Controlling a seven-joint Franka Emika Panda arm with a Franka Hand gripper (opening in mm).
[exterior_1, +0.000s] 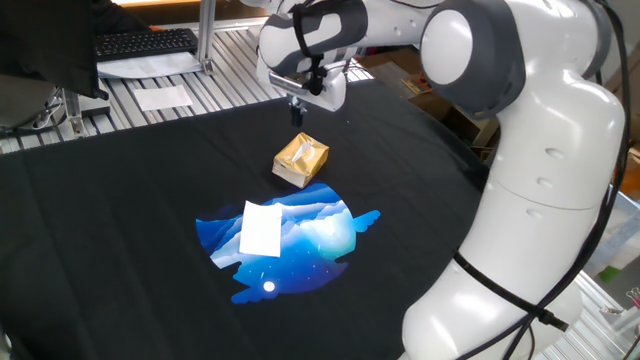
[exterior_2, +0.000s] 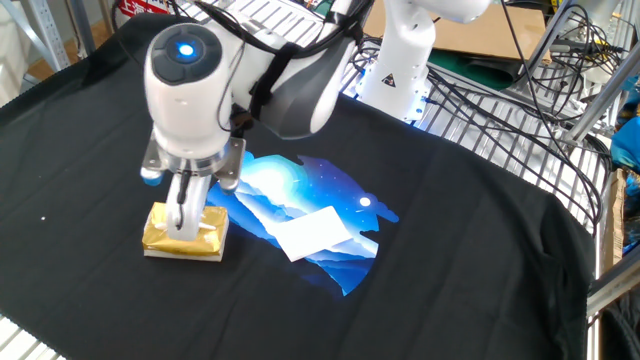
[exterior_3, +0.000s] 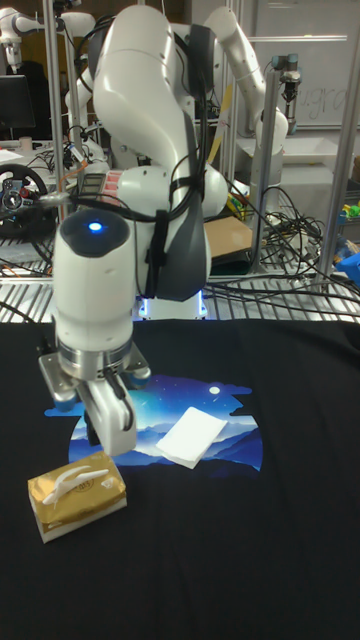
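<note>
A gold and white tissue pack rests on the black cloth, with white tissue showing at its top in exterior view 3. Beside it lies a blue mountain-and-moon picture, and a white sheet lies flat on that picture. My gripper points down above the cloth, apart from the pack in exterior view 1. In exterior view 2 the gripper hides part of the pack. How far apart the fingers stand cannot be made out, and no held object shows.
Bare black cloth surrounds the picture, with wide free room on several sides. A keyboard and a paper lie on the slatted metal table beyond the cloth. Cables crowd the area around the arm's base.
</note>
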